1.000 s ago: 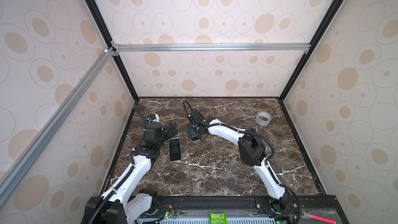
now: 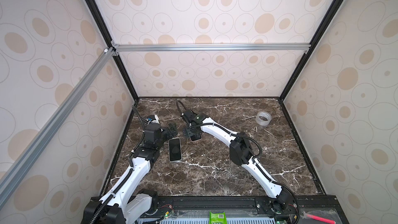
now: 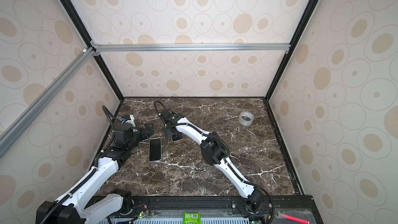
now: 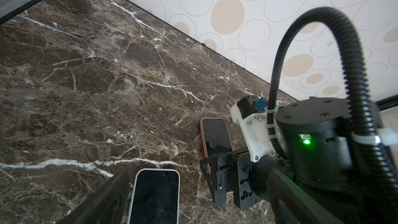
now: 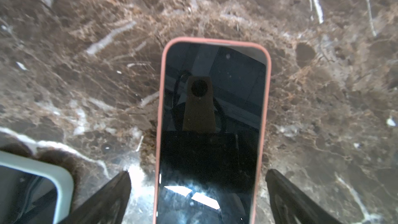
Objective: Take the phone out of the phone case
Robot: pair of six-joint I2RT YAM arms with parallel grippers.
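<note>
A phone in a pink case [image 5: 211, 120] lies screen up on the marble table, partly hidden by the right arm in both top views. My right gripper [image 2: 189, 132] is open just above it, its blurred fingers either side of the long edges in the right wrist view. A second phone with a pale rim [image 4: 154, 195] lies to its left and nearer the front. My left gripper [image 2: 172, 130] stands open just behind that phone, with nothing between its fingers.
A roll of tape [image 2: 263, 118] sits at the back right. The right half and front middle of the table [image 2: 215, 170] are mostly clear. Walls enclose the back and both sides.
My right arm has moved left over the pink-cased phone in the last second. My left arm has shifted very slightly.
</note>
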